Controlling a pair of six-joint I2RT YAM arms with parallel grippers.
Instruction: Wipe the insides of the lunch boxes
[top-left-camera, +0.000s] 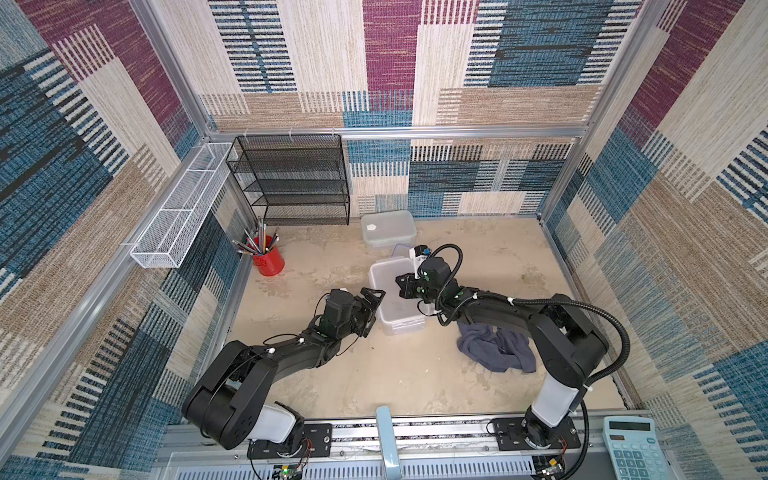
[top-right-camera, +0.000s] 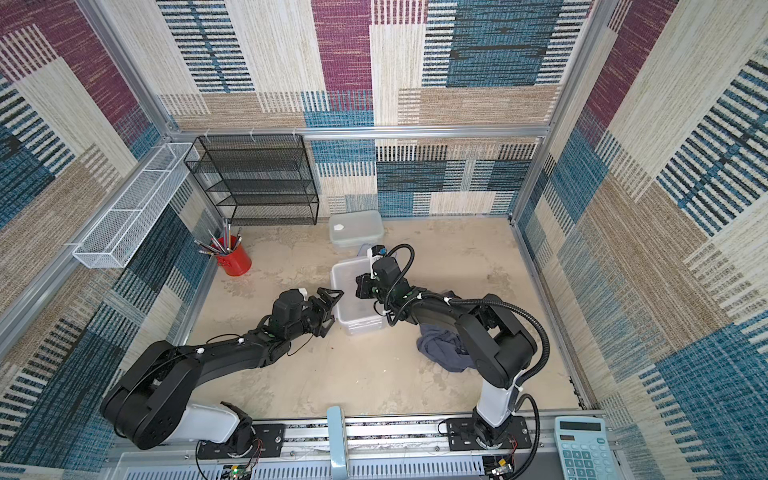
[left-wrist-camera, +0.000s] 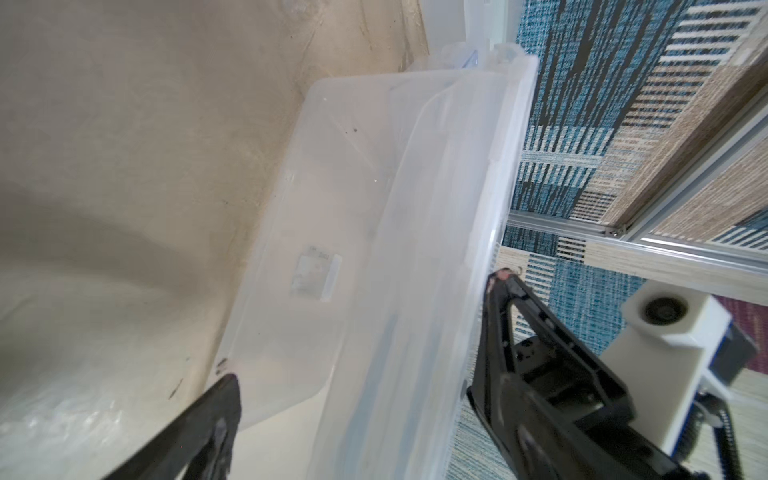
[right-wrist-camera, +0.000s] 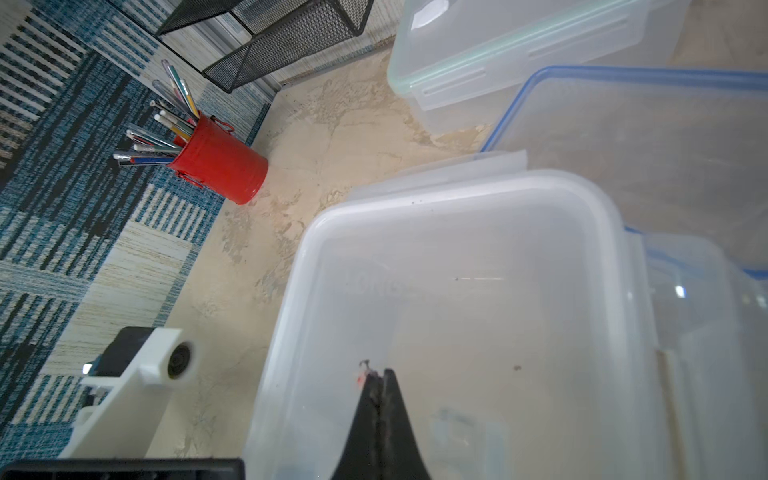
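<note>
A translucent lunch box (top-left-camera: 392, 320) stands mid-table, seen close in the right wrist view (right-wrist-camera: 480, 320). My left gripper (top-left-camera: 374, 308) is open at its near left side, the box wall between or just beyond its fingers in the left wrist view. My right gripper (top-left-camera: 404, 286) is shut over the box's interior, with nothing visible between its fingertips. Behind sit a lidded box (top-left-camera: 388, 228) and a blue-rimmed box (right-wrist-camera: 624, 128). A grey cloth (top-left-camera: 496, 348) lies crumpled at the right, partly under the right arm.
A red pen cup (top-left-camera: 268, 260) stands at the back left, beside a black mesh rack (top-left-camera: 292, 184); a white wire basket (top-left-camera: 172, 216) hangs on the left rail. The front left and back right of the table are clear.
</note>
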